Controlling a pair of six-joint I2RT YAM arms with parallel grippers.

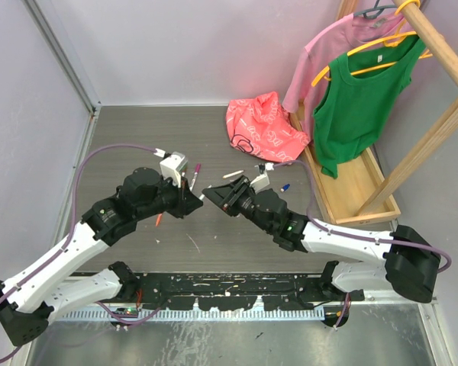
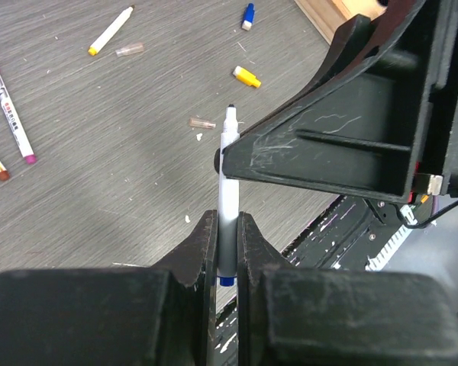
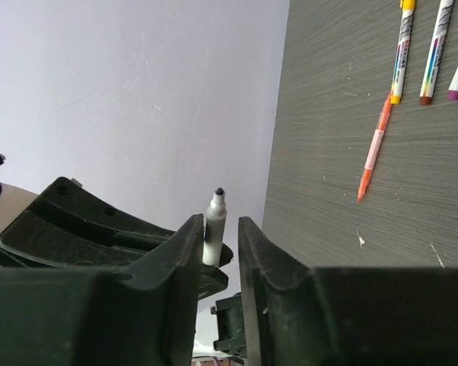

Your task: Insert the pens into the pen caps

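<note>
My left gripper is shut on an uncapped white pen [image 2: 228, 198] with a blue end, held upright in the left wrist view. My right gripper [image 1: 214, 197] is beside that pen, its black finger overlapping it in the left wrist view; whether its fingertips touch the pen is unclear. In the right wrist view the pen's tip [image 3: 214, 213] shows at the fingers. Loose on the table lie a blue cap [image 2: 248, 17], a yellow cap [image 2: 246, 76], clear cap pieces [image 2: 202, 123] and several pens, including an orange one [image 3: 375, 149].
A wooden rack [image 1: 443, 130] with hanging clothes stands at the right, a pink bag [image 1: 263, 126] at the back. Walls bound the left and back. The table [image 1: 122, 130] is clear at the back left.
</note>
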